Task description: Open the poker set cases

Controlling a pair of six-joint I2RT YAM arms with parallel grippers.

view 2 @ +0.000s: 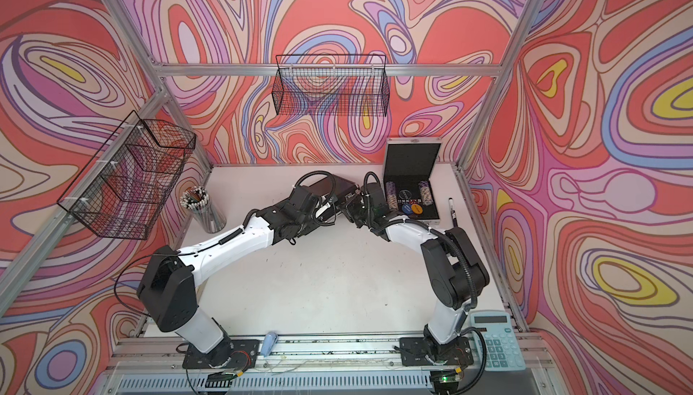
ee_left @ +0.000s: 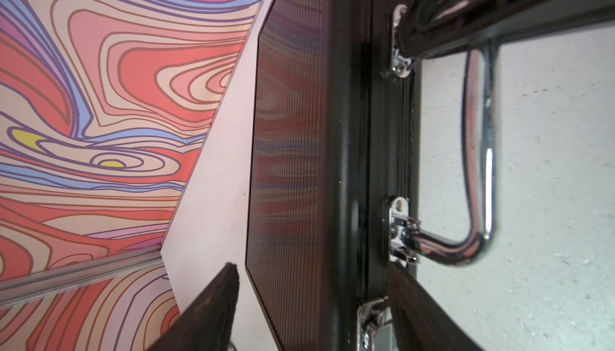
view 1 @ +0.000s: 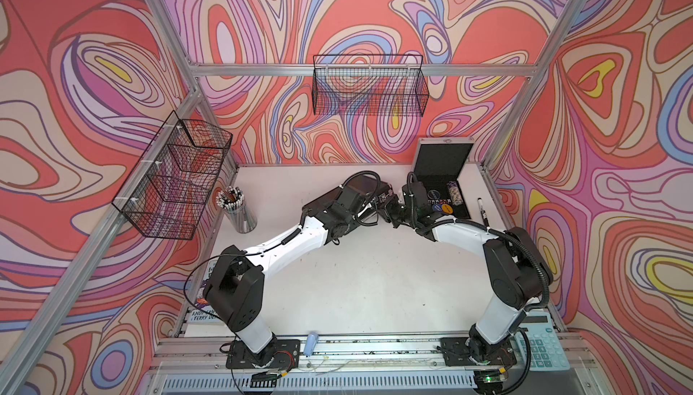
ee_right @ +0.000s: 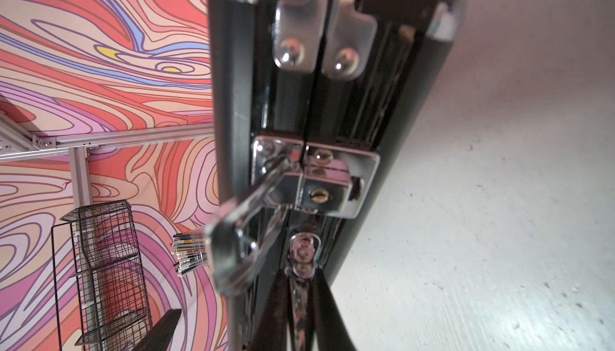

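One poker case (view 1: 322, 201) lies closed and angled at the back middle of the table, partly behind both arms. In the left wrist view its dark ribbed lid (ee_left: 288, 133), chrome handle (ee_left: 483, 158) and a latch (ee_left: 374, 325) show. My left gripper is open, its fingers spread on either side of the case edge, the latch close to one finger. In the right wrist view my right gripper is shut on the chrome handle (ee_right: 304, 251); a latch (ee_right: 243, 235) stands flipped up above it. The second poker case (view 2: 411, 160) stands open at back right, chips inside.
A cup of pens (view 1: 242, 218) stands at left. Wire baskets (view 1: 177, 178) hang at left and at the back (view 1: 369, 92). A marker (view 1: 482, 211) lies by the right edge. The front middle of the table is clear.
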